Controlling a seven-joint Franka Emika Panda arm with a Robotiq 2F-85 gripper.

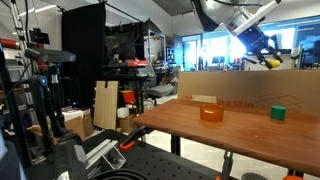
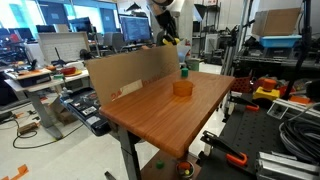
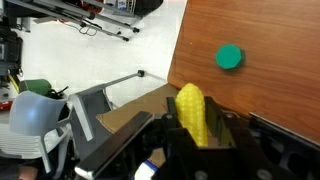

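In the wrist view a yellow, elongated object [image 3: 191, 112] stands out between the dark fingers, and my gripper is shut on it. From the first exterior view, the gripper [image 1: 270, 58] hangs high above the far right part of the table, the yellow object [image 1: 273, 63] small at its tip. Below it a green cylindrical cup [image 1: 278, 112] stands on the wooden table, well apart from the gripper. An orange round bowl [image 1: 211, 113] rests nearer the middle of the tabletop. The yellow object is a toy corn cob.
A cardboard panel [image 1: 225, 88] stands upright along the table's far side. The wooden tabletop [image 2: 165, 118] is otherwise mostly bare. Beyond the edge, a grey chair [image 3: 43, 110] stands on the floor.
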